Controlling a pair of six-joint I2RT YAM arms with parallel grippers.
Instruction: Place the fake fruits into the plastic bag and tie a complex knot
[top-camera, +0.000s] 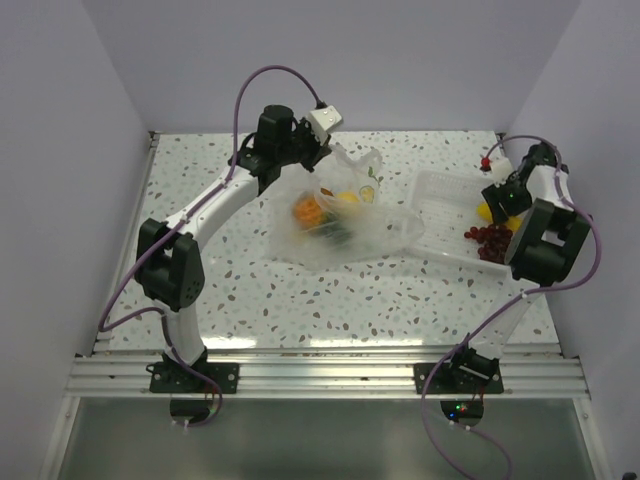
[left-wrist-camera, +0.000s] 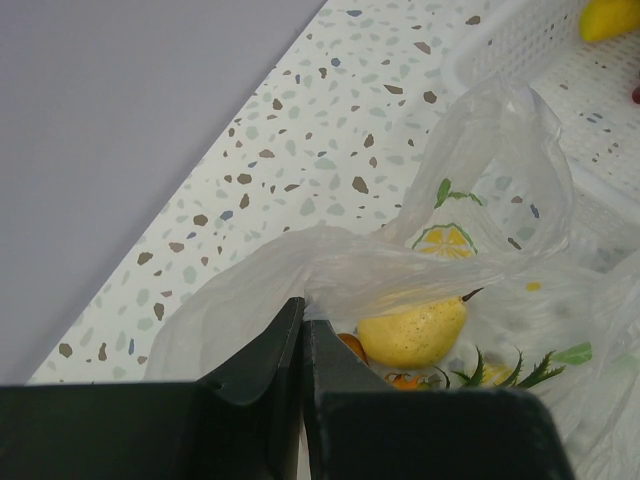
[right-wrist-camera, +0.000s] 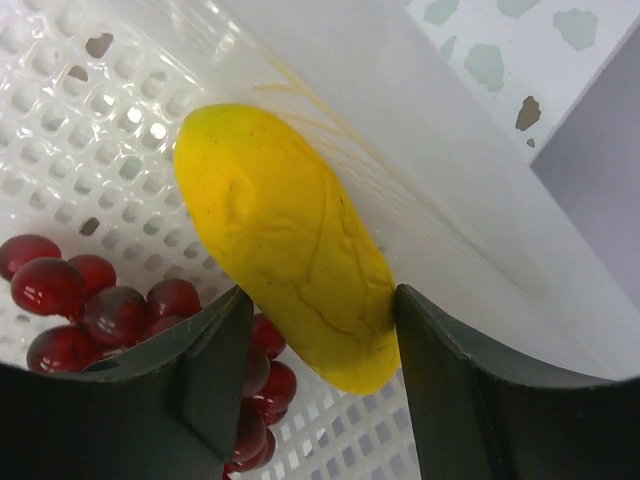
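Note:
My left gripper is shut on the rim of the translucent plastic bag (top-camera: 370, 230), which holds an orange fruit (top-camera: 308, 212), a yellow pear (left-wrist-camera: 410, 330) and something with green leaves. At the right, my right gripper is down in the white basket (top-camera: 440, 220), its fingers either side of the end of an elongated yellow fruit (right-wrist-camera: 270, 210); whether they grip it is unclear. A bunch of red grapes (right-wrist-camera: 120, 320) lies beside that fruit.
The speckled table (top-camera: 310, 300) is clear in front of the bag and at the left. The basket's wall runs close beside the yellow fruit, near the table's right edge.

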